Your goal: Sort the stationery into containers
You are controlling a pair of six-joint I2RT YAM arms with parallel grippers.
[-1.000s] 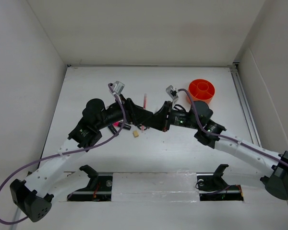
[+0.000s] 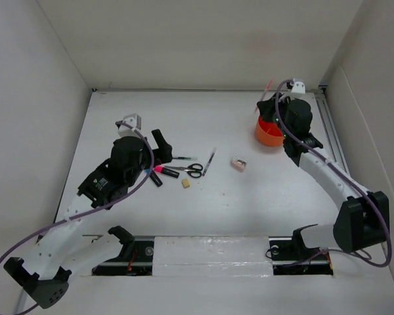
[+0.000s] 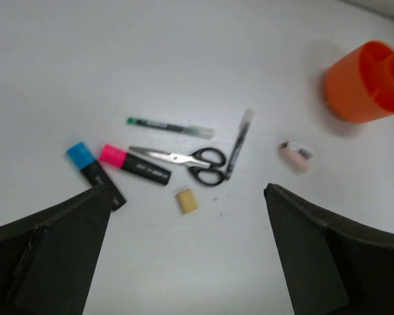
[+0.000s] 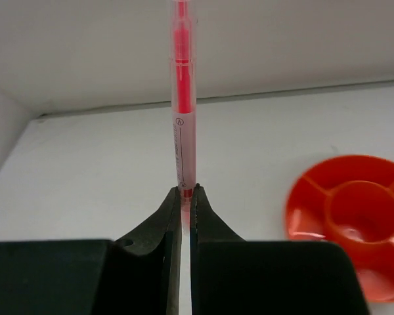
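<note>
Pinched between the fingertips of my right gripper is a clear pen with pink ink (image 4: 183, 85), standing nearly upright in the right wrist view. In the top view, that gripper hangs over the left side of the orange divided cup (image 2: 269, 134). The right wrist view shows the cup's open compartments (image 4: 364, 203) to the right of the pen, apart from it. My left gripper is open and empty above the loose items: a blue-capped marker (image 3: 96, 176), a pink-capped marker (image 3: 135, 164), scissors (image 3: 184, 159), a green-tipped pen (image 3: 167, 126) and a dark pen (image 3: 240, 144).
A small yellowish block (image 3: 186, 201) lies below the scissors. A pinkish object with a metal part (image 3: 295, 156), perhaps a sharpener or eraser, lies between the pens and the cup. Bare table surrounds the group, and a wall rises behind.
The grippers, close together before, have parted. My right gripper has carried the pink pen right and back to the cup; my left has let go of the pen and drawn back left.
</note>
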